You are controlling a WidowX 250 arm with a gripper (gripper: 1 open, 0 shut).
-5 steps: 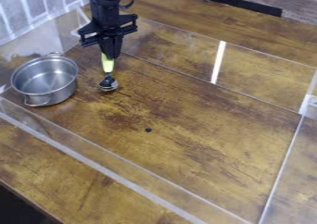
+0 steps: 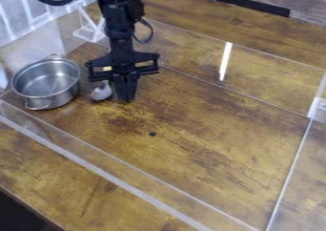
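Note:
My gripper (image 2: 117, 90) is down at the wooden table just right of a steel pot (image 2: 45, 83) and a small shiny ladle-like head (image 2: 102, 90). The yellow handle seen earlier is hidden behind the gripper and arm. The gripper appears shut; whether anything sits between its fingers cannot be made out.
The wooden table (image 2: 211, 149) is clear to the right and in front. Clear panels line its edges, and a white strip (image 2: 226, 61) stands at the upper right.
My gripper has come down and forward from above the yellow-handled utensil to the table beside the pot, covering the handle. The shiny head appears shifted slightly left.

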